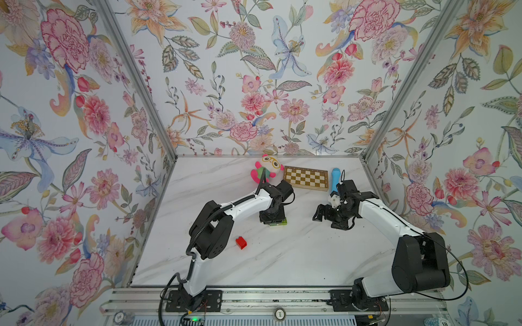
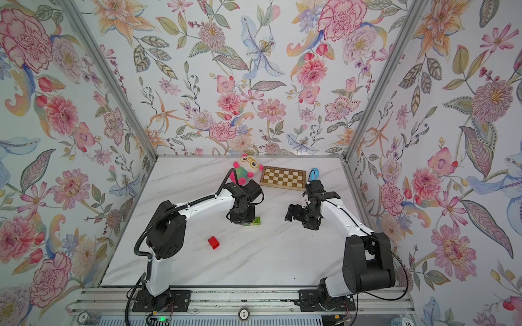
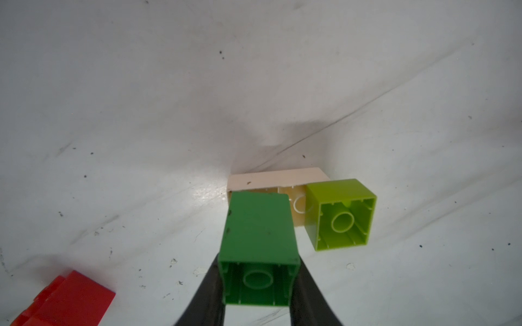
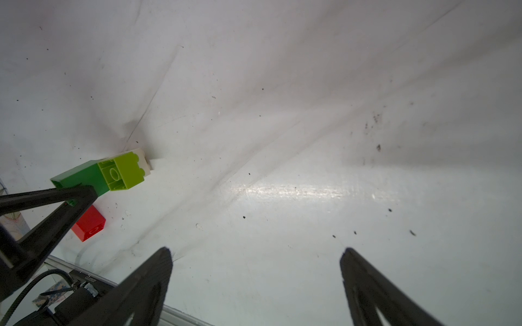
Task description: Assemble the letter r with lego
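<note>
My left gripper is shut on a dark green brick [image 3: 260,228], whose hollow underside faces the camera in the left wrist view. That brick overlaps part of a pale beige brick [image 3: 277,177] in this view. A light green brick [image 3: 354,194] adjoins the beige one's right end, its hollow side showing too. In the right wrist view the dark green brick [image 4: 82,175] and the light green brick [image 4: 130,171] appear side by side; whether they are locked together I cannot tell. My right gripper is open and empty, over bare table to the right.
A red brick lies to the front left, apart from the others. A pink plush toy [image 1: 269,161], a chessboard [image 1: 306,178] and a blue object [image 1: 335,178] stand at the back. The front middle of the table is free.
</note>
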